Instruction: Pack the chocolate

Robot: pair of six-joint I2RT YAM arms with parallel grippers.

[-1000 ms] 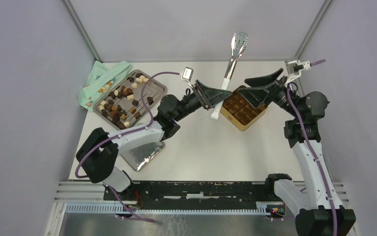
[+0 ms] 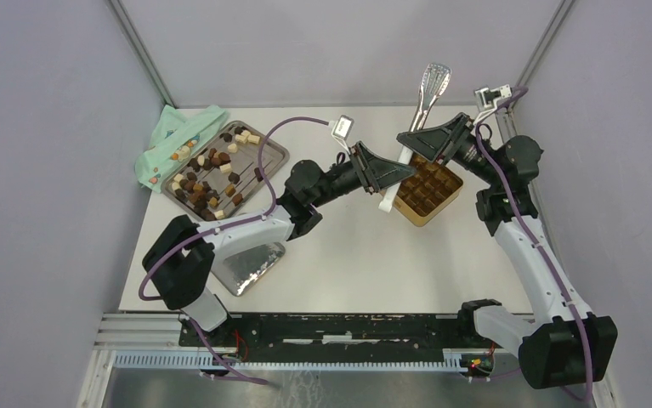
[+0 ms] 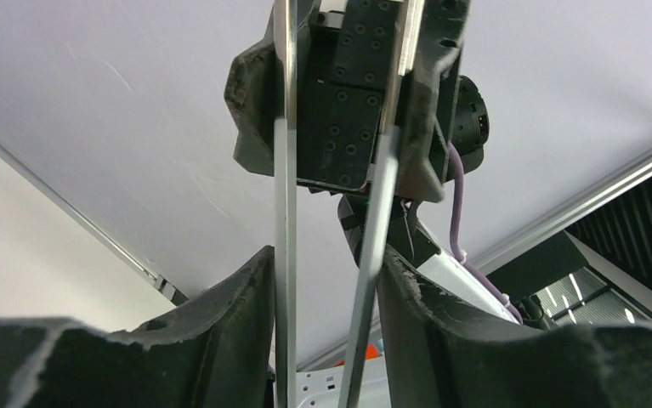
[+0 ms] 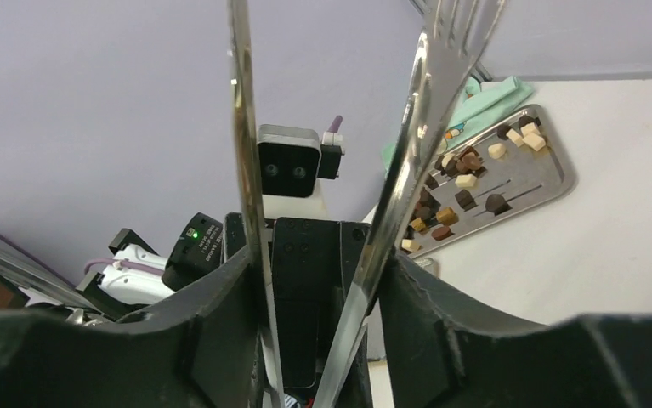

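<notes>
A pair of silver tongs (image 2: 432, 89) with a white handle stands between my grippers in the top view, above the gold compartment box (image 2: 433, 191). My left gripper (image 2: 388, 176) is around the lower handle; my right gripper (image 2: 424, 142) is just higher on them. Both wrist views show the tongs' two arms running between the fingers; whether each gripper grips firmly is hard to tell. Assorted chocolates (image 2: 224, 168) lie on a steel tray (image 2: 263, 178) at the left, also visible in the right wrist view.
A mint cloth (image 2: 165, 144) lies beside the chocolate tray. A second steel tray (image 2: 246, 268) is partly under the left arm. The table's centre front (image 2: 365, 263) is clear. Walls border both sides and the back.
My right gripper has moved left and toward the back onto the tongs from a wider-open pose. The left gripper and tongs have shifted to the right.
</notes>
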